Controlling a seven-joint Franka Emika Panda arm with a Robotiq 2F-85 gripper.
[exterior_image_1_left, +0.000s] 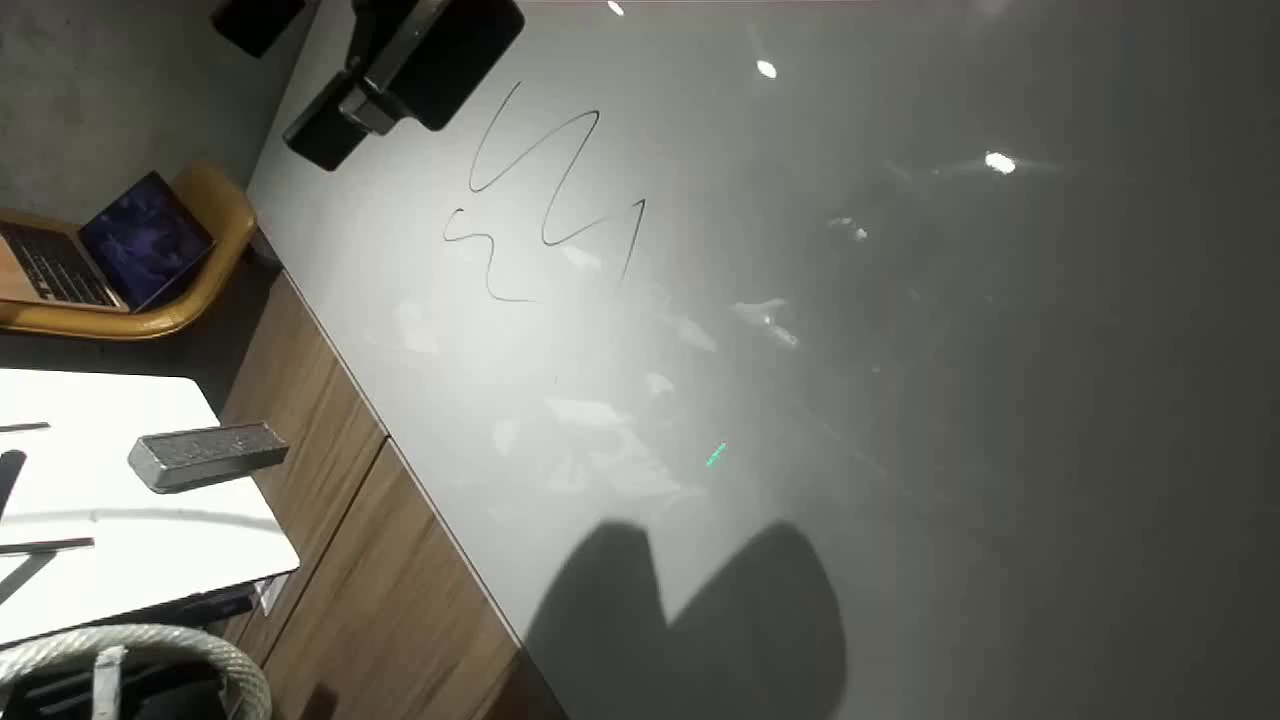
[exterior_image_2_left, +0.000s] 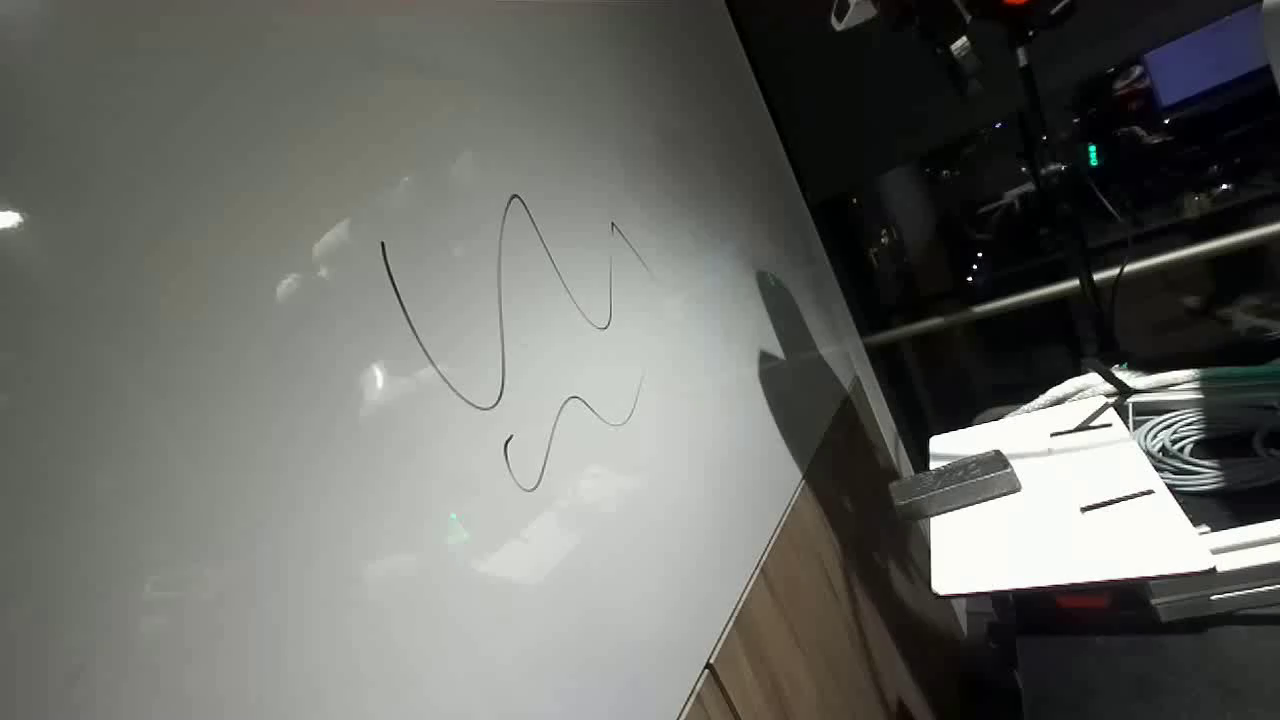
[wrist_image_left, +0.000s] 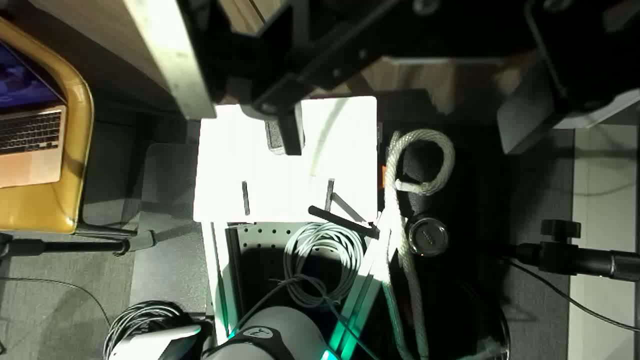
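Note:
In exterior view 1 my gripper (exterior_image_1_left: 294, 72) is at the upper left, in front of the whiteboard (exterior_image_1_left: 960, 396). Its fingers stand wide apart with nothing between them. The wrist view shows a grey finger (wrist_image_left: 528, 117) at the right. Two dark wavy lines, a larger one (exterior_image_2_left: 501, 312) and a smaller one (exterior_image_2_left: 554, 434), run across the board. A dark grey block like a board eraser (exterior_image_2_left: 956, 485) rests at the edge of the small white table (exterior_image_2_left: 1068, 540), clear of the gripper. Part of the arm hides it in the wrist view.
Wood panels (exterior_image_1_left: 342, 564) border the board. A yellow chair (exterior_image_1_left: 216, 228) holds an open laptop (exterior_image_1_left: 144, 246). Beside the white table lie thick rope (wrist_image_left: 444, 153) and coiled cable (wrist_image_left: 324, 264). A black stand (wrist_image_left: 570, 258) is at the wrist view's right. Most of the board is unobstructed.

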